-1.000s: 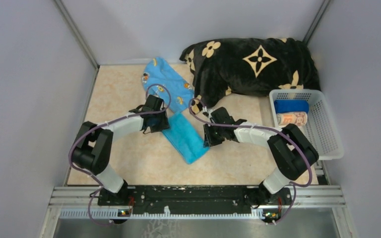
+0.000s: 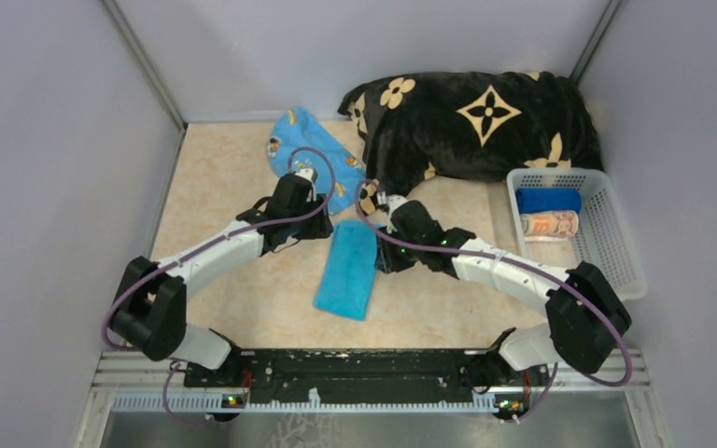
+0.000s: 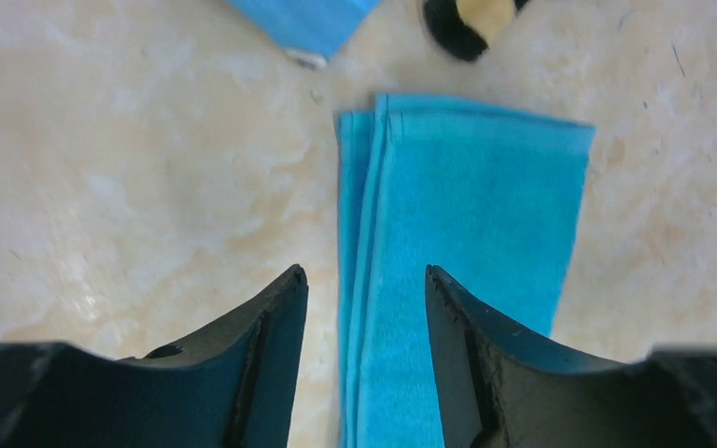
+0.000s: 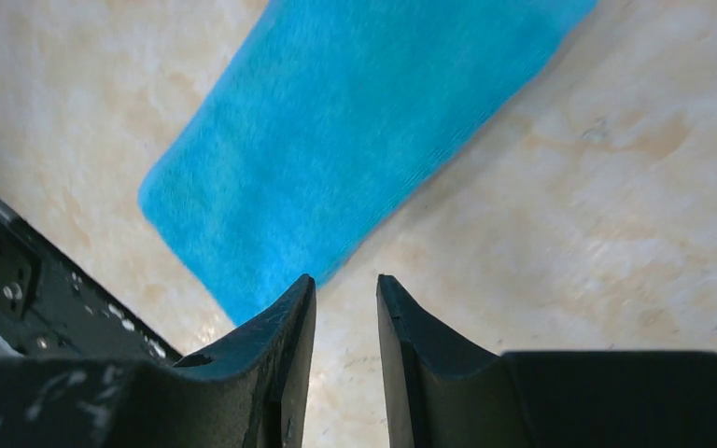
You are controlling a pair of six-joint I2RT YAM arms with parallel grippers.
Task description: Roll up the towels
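Note:
A plain blue towel (image 2: 346, 271), folded into a flat narrow strip, lies lengthwise on the table in front of me. Its layered long edge (image 3: 368, 233) shows in the left wrist view. My left gripper is part open above the towel's left edge, with nothing between its fingers. On the towel's right side hangs my right gripper, likewise parted and empty beside the middle of the long edge. In the top view a patterned blue towel (image 2: 305, 145) lies loosely spread behind, and a dark towel with beige flowers (image 2: 476, 131) is heaped at the back.
A white basket (image 2: 611, 233) on the right contains a rolled blue towel (image 2: 549, 200) and a rolled orange-patterned towel (image 2: 549, 224). Bare table (image 2: 243, 303) lies left of the folded towel, and more is clear on its right.
The plain blue towel has turned from a slant to nearly straight toward me. Both grippers came in a little toward each other; the right one is also farther from the towel's near end.

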